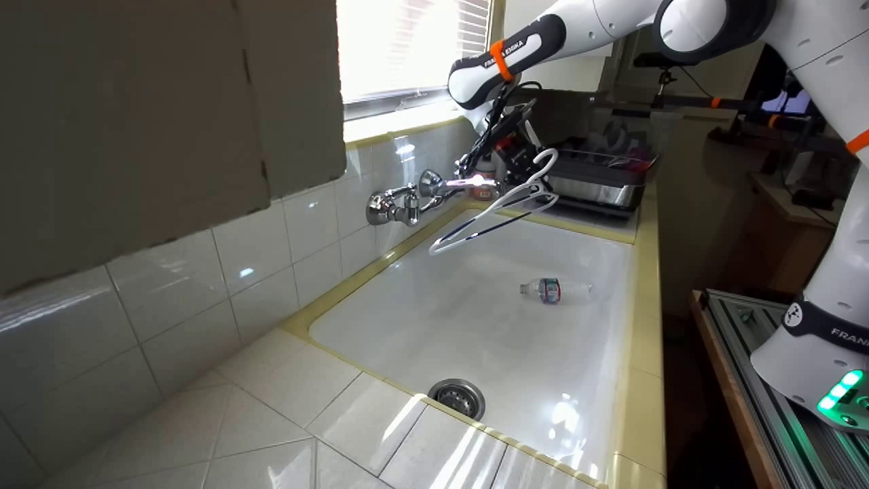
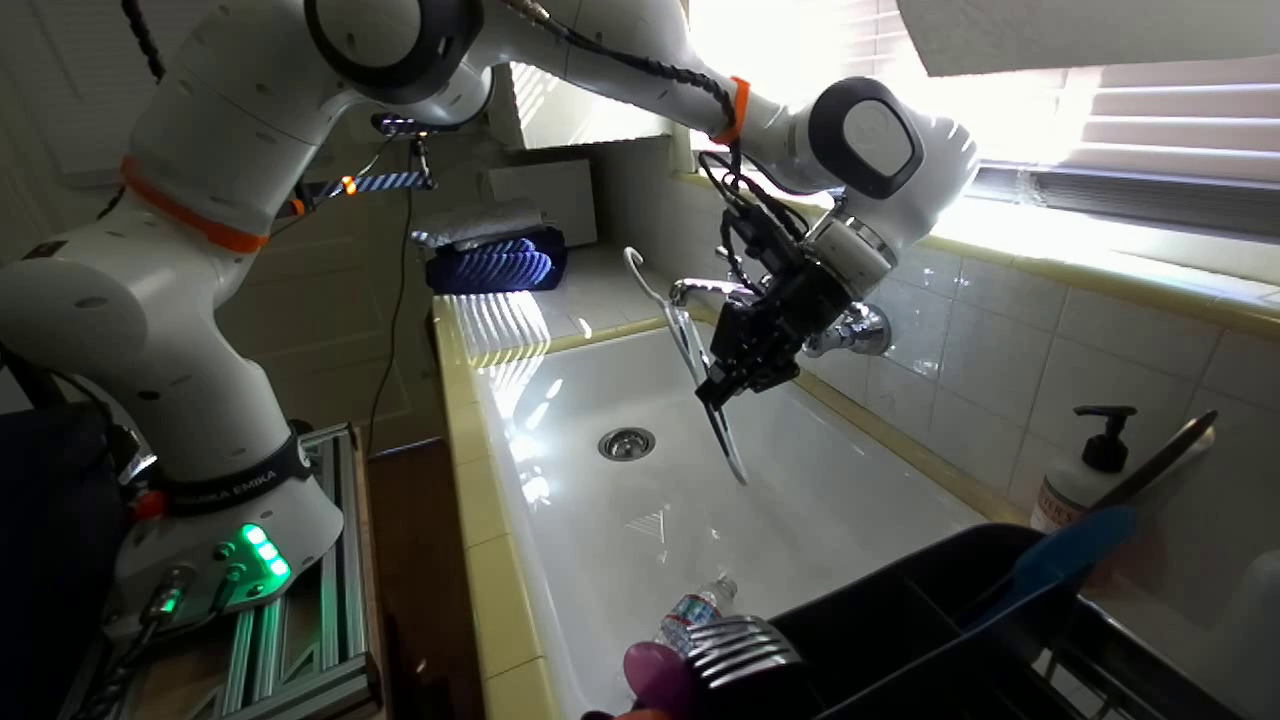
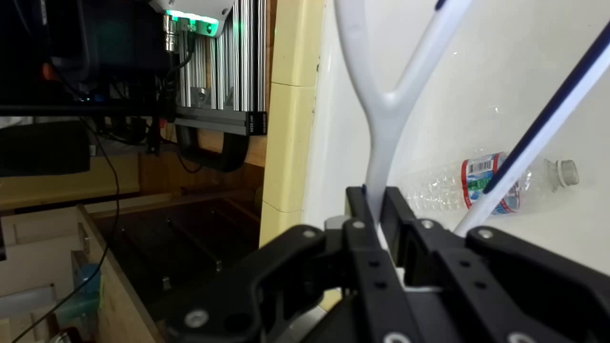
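Note:
A white hanger (image 1: pixel 489 213) with dark strips along its bars is held in the air over the sink (image 1: pixel 456 318). In the wrist view my gripper is shut on the white hanger (image 3: pixel 384 108), its fingers on either side of the bar below the fork. The hook points up and away from the fingers in exterior view 2, where the hanger (image 2: pixel 686 336) hangs tilted beside the black gripper (image 2: pixel 717 390). Below, a clear plastic bottle (image 1: pixel 550 290) with a label lies on its side in the sink, apart from the hanger.
The chrome faucet (image 1: pixel 440 186) juts from the tiled wall close by the hanger. At one end stands a dish rack (image 1: pixel 599 175) with utensils, and a soap bottle (image 2: pixel 1074 480) near it. The sink floor around the drain (image 1: pixel 457 398) is clear.

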